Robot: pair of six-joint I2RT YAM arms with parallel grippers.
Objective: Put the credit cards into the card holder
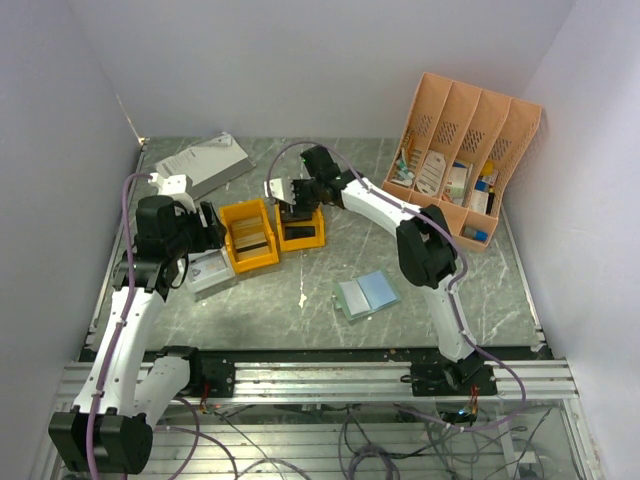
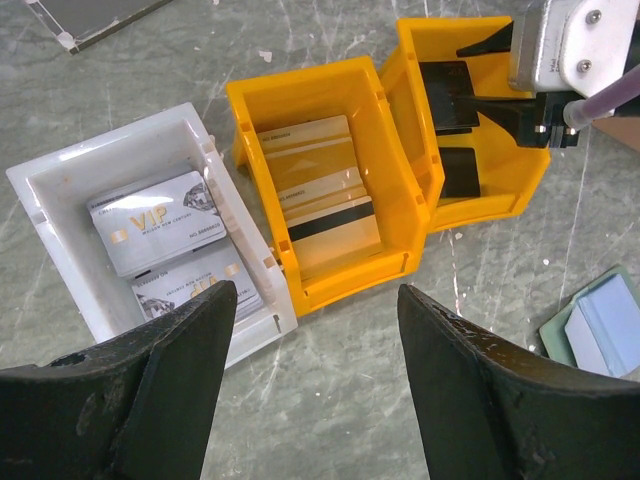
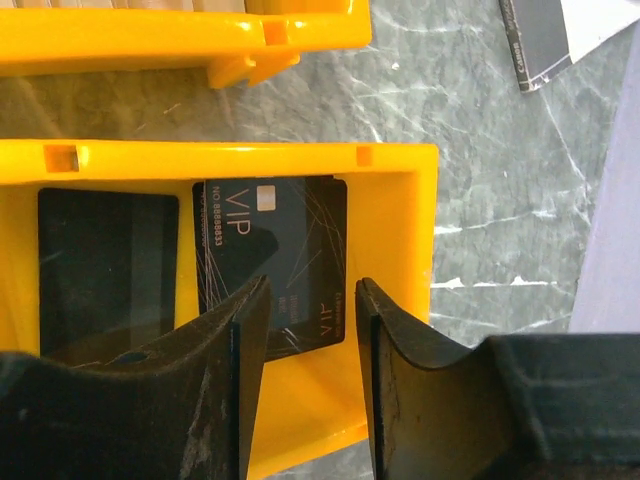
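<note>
Black VIP cards [image 3: 275, 250] lie in one compartment of a yellow box [image 3: 395, 230], with another black card [image 3: 105, 270] in the compartment beside it. Over this box is my right gripper, its fingers apart above the VIP cards' edge; nothing is visibly gripped. A second yellow box [image 2: 255, 110] contains gold cards [image 2: 325, 185], and a white box [image 2: 45, 185] contains silver VIP cards [image 2: 160, 220]. My left gripper hangs open and empty near these two boxes. Toward the front of the table lies an opened pale-blue and green booklet [image 1: 366, 295], apparently the card holder.
A peach organizer [image 1: 475, 150] with stationery stands at the back right. Behind the boxes, a flat grey-white case [image 1: 205, 165] rests at the back left. The table is bare around the booklet and along its front.
</note>
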